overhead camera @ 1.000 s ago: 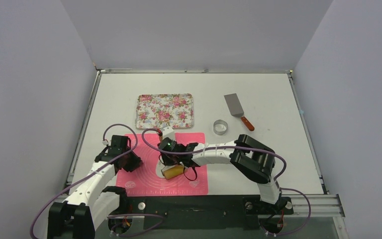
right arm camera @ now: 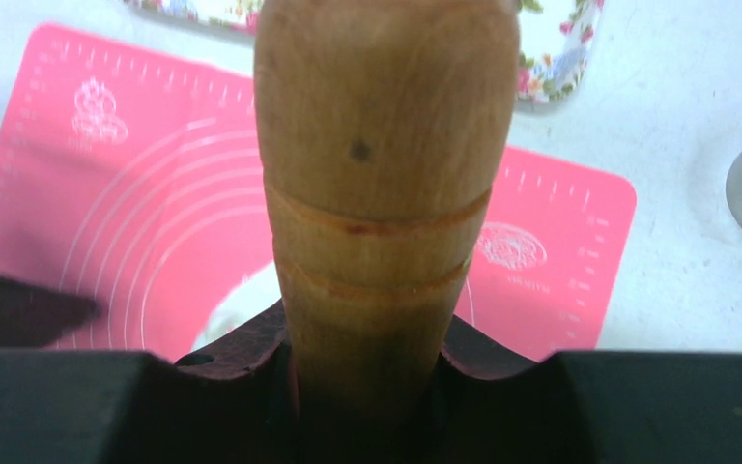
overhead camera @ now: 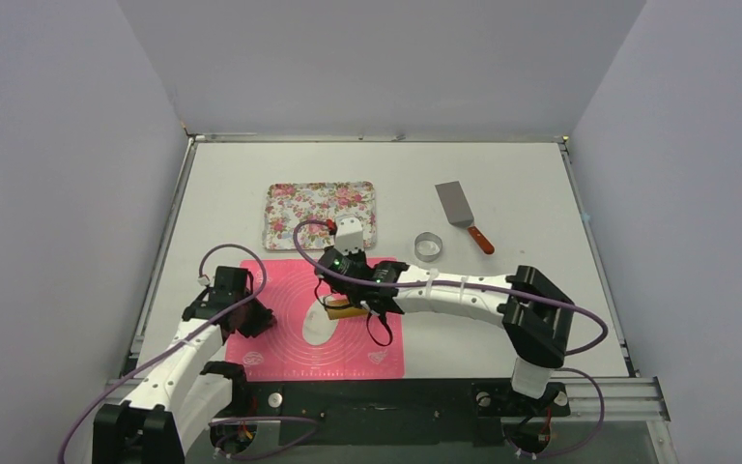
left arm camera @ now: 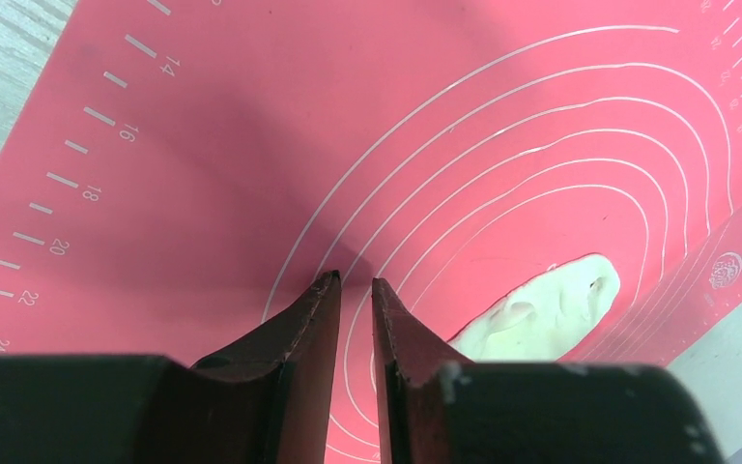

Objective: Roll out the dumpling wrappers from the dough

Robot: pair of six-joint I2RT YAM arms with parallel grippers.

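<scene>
On the pink mat (overhead camera: 271, 358) lies a flattened white oval of dough (overhead camera: 317, 327), also visible in the left wrist view (left arm camera: 541, 309). My right gripper is shut on the wooden handle (right arm camera: 379, 126) of a rolling pin, whose yellow roller (overhead camera: 346, 311) shows under the right arm above the dough's right side in the top view. My left gripper hovers over the mat's left part, its fingers close together with a narrow gap; nothing visible is held between the tips.
A floral tray (overhead camera: 319, 208) sits behind the mat. A metal ring cutter (overhead camera: 428, 246) and a spatula with a wooden handle (overhead camera: 473, 232) lie to the right. The table's right side is mostly clear.
My right arm has moved rightward and toward the back of the mat with the rolling pin, which has shifted away from the front edge. The left arm is nearly still.
</scene>
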